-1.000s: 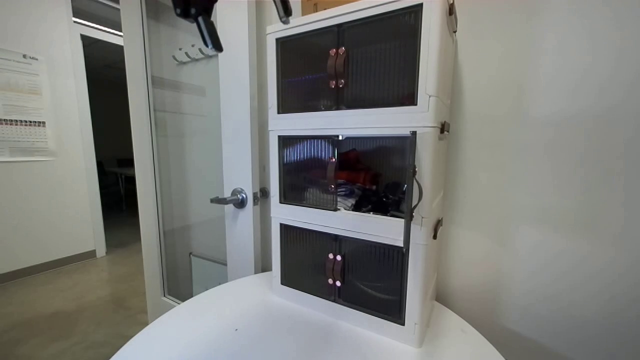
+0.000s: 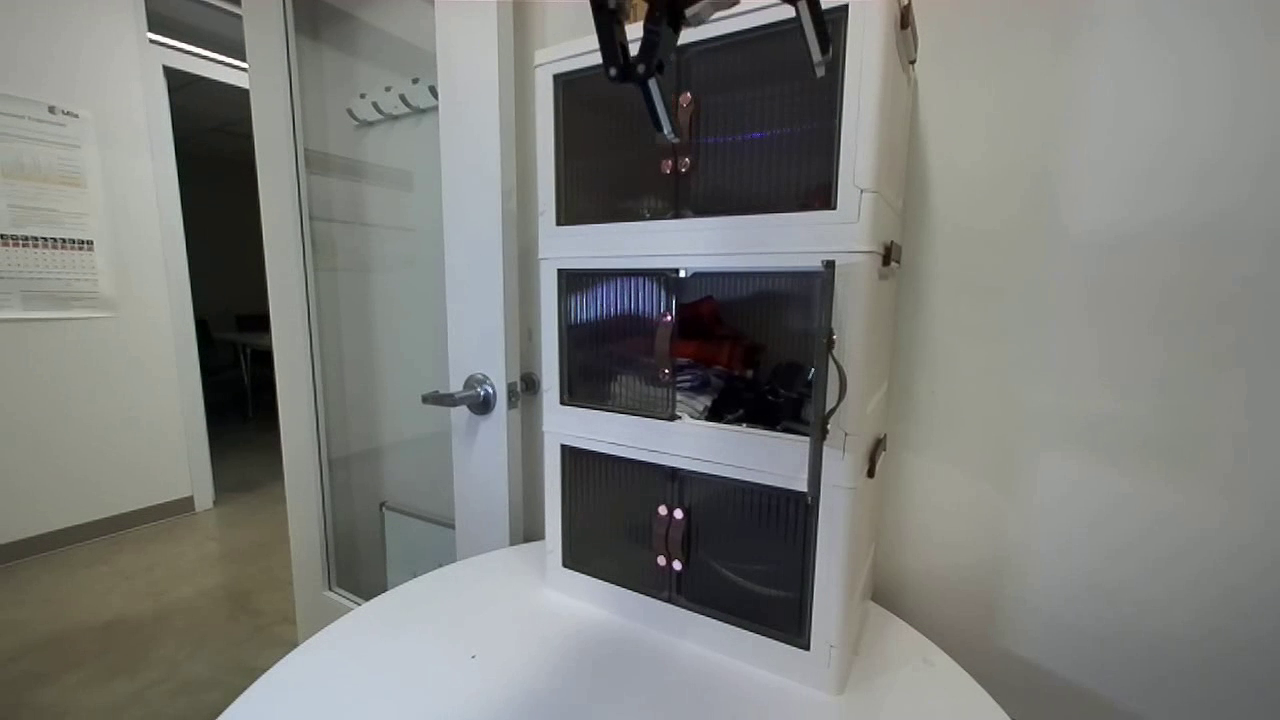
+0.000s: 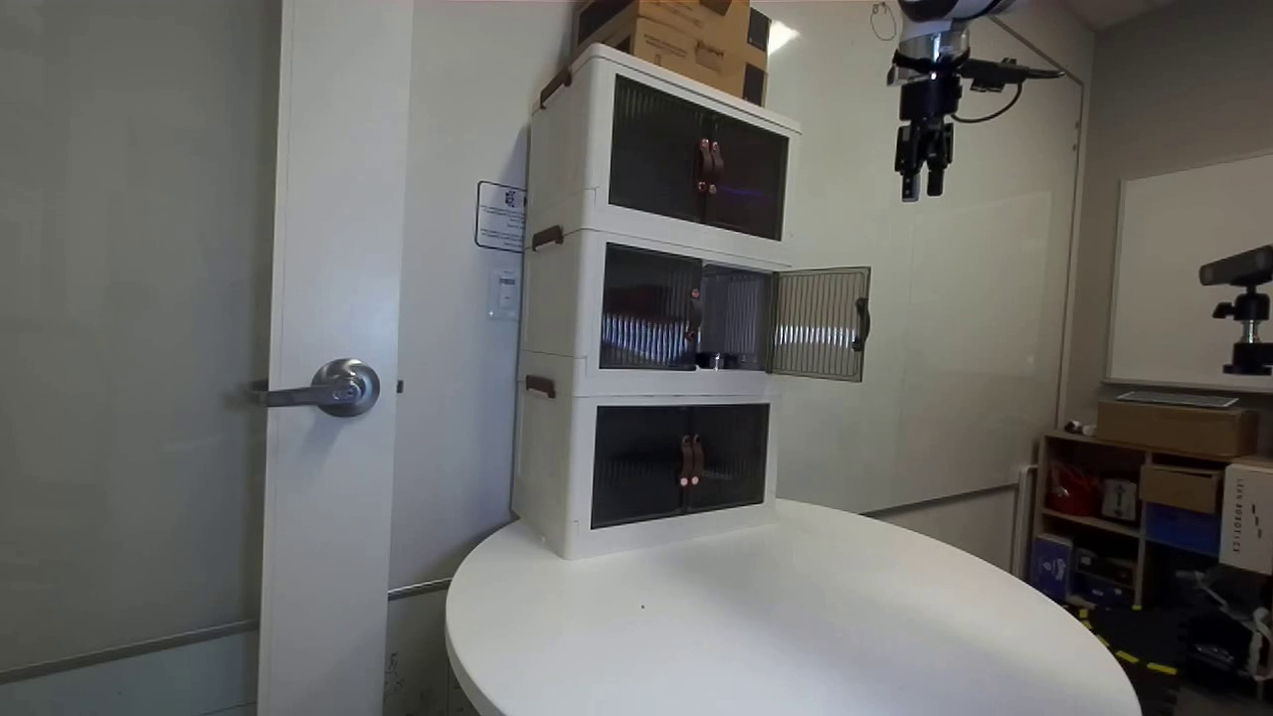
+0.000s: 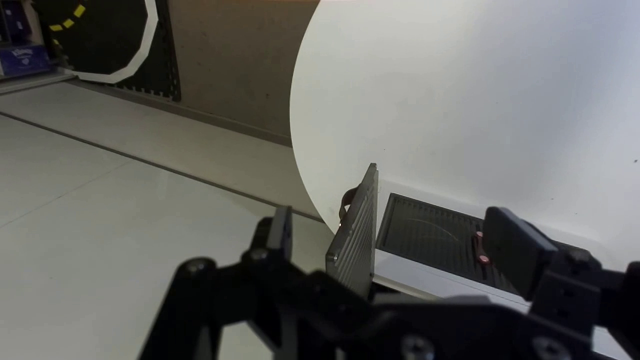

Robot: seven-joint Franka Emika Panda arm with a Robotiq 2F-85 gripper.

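A white three-tier cabinet (image 2: 696,246) stands on a round white table. Its middle tier has the right-hand door (image 3: 820,324) swung wide, its dark handle (image 3: 861,323) on the outer edge. The middle tier's left door (image 3: 650,306) is closed. Behind the opening lie folded cloths (image 2: 696,390), one red. My gripper (image 3: 924,191) hangs in the air above table height, to the right of the cabinet's top tier in exterior view 2. In the wrist view its fingers (image 4: 280,234) are spread wide with nothing between them, and the door's top edge shows beyond.
The top-tier doors (image 3: 752,173) and bottom-tier doors (image 2: 744,558) are closed. A cardboard box (image 3: 692,42) sits on top of the cabinet. The tabletop (image 3: 835,609) in front is bare, and a wall runs close behind the cabinet.
My gripper has moved right in exterior view 1, from beside the cabinet's top left to in front of its top tier, and slightly lower. Cabinet and doors look the same.
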